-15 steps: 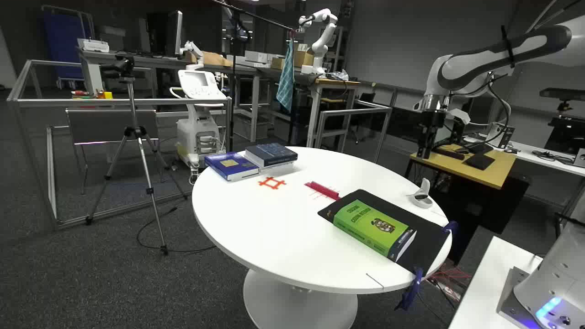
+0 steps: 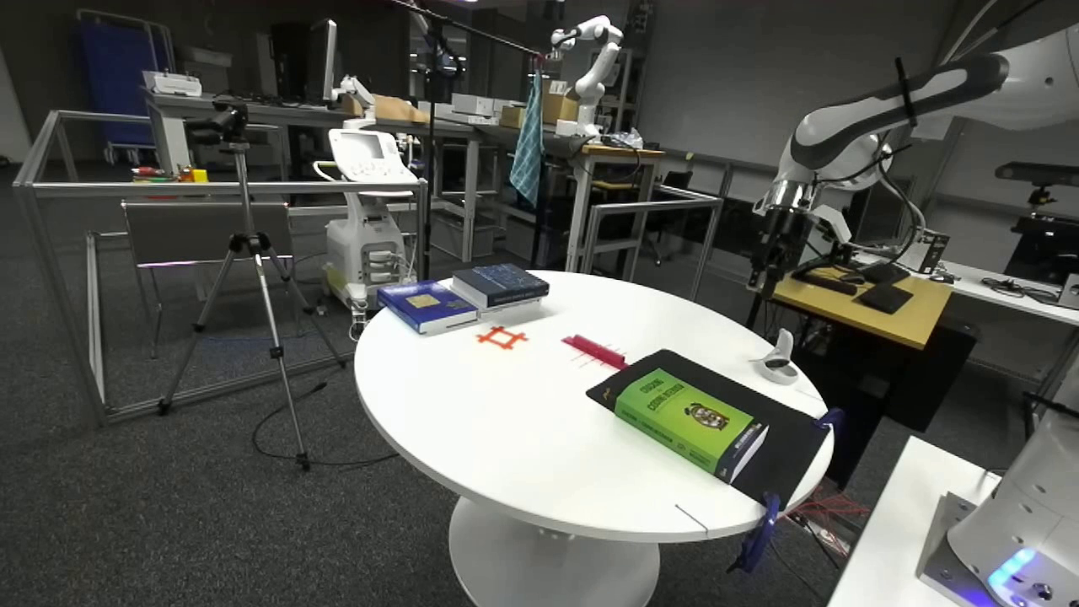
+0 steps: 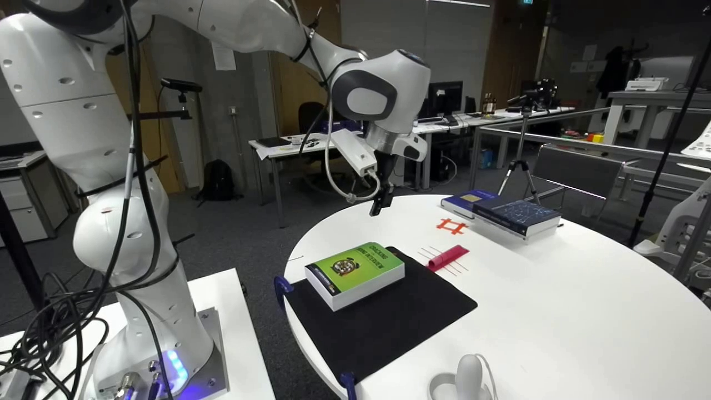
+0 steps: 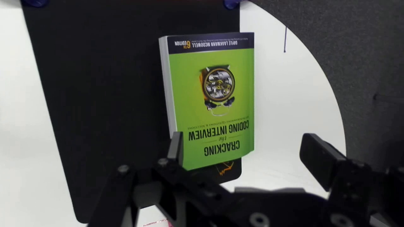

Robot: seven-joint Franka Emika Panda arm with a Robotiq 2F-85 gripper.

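A thick green book [image 2: 690,420] titled "Cracking the Coding Interview" lies flat, cover up, on a black mat [image 3: 400,326]. In the wrist view the book [image 4: 212,102] is seen from above, its title end nearest my fingers. My gripper hangs in the air with its fingers wide apart and nothing held between them. The left finger overlaps the book's edge in that view, while the right finger is over white table. From the second exterior view, the gripper [image 3: 381,200] is above and beyond the book, clear of it.
Two blue books, one light [image 2: 426,305] and one dark [image 2: 501,284], lie at the round table's far side. Orange tape marks [image 3: 451,226] and a red holder-like strip [image 3: 447,257] lie between. Blue clamps [image 2: 755,531] grip the mat's edge. A white controller [image 3: 468,380] sits beside the mat.
In the first exterior view, my gripper has shifted a little to the left and its fingers now slant rather than hang straight down. The books have not moved.
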